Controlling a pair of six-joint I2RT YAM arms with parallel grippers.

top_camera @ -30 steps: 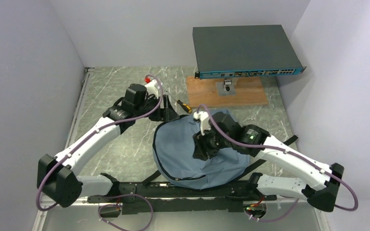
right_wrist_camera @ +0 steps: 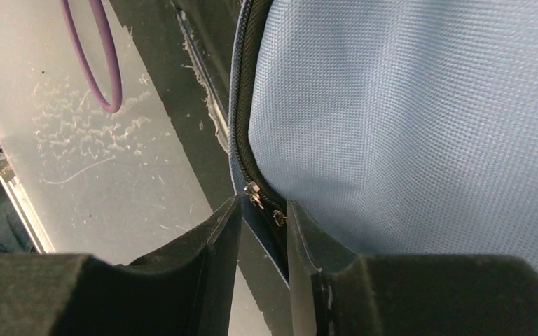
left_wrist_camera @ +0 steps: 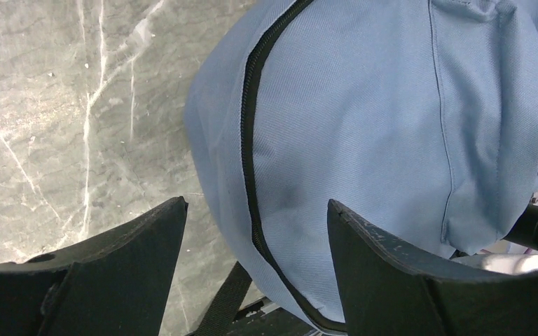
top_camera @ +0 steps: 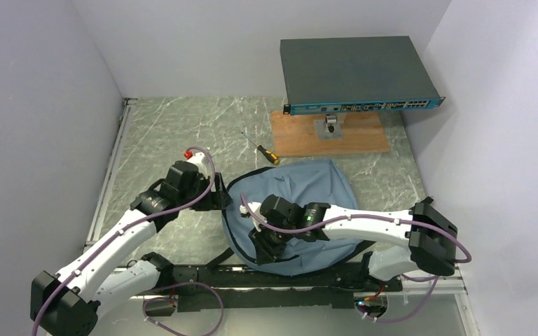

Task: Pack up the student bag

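The blue bag (top_camera: 315, 182) lies flat on the marble table, its black zipper (left_wrist_camera: 251, 126) curving along the left and front edge. My left gripper (top_camera: 222, 199) is open beside the bag's upper-left edge; in the left wrist view its fingers stand wide apart, empty. My right gripper (top_camera: 266, 248) is low over the bag's front-left, its fingers slightly apart at the zipper, just by two metal zipper pulls (right_wrist_camera: 256, 194). Whether the fingertips touch the pulls is unclear.
A yellow-black screwdriver (top_camera: 267, 154) lies behind the bag. A rack unit (top_camera: 357, 70) stands over a wooden board (top_camera: 291, 136) at the back right. The table's left part is clear; its front edge is beside the right gripper.
Both grippers have moved toward the front left: the right one down to the zipper at the bag's front, the left one along the bag's left edge.
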